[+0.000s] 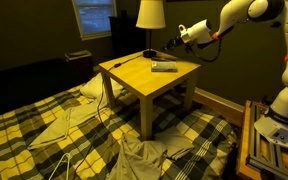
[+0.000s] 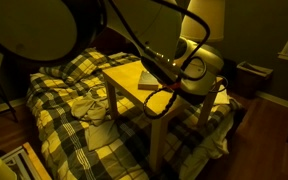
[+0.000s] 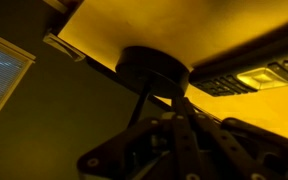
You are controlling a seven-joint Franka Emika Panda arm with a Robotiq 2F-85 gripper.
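My gripper [image 1: 171, 44] hangs just above the far right part of the light wooden table [image 1: 134, 75], to the right of the lamp. In the wrist view its dark fingers [image 3: 180, 107] come together at the tips, shut, with nothing visible between them. Close to those tips in that view are the round black lamp base [image 3: 152, 70] and a dark remote [image 3: 224, 84] with buttons. A pale flat box or book [image 1: 163, 66] lies on the table. The lamp's shade [image 1: 151, 14] stands upright above the table.
Under and around the table spreads a checkered blanket [image 1: 14, 125] with crumpled pale garments [image 1: 139, 158] on it. A cable [image 1: 101, 92] hangs over the table's left edge. Bare tabletop shows at the front and left. A window [image 1: 94, 17] is in the back wall.
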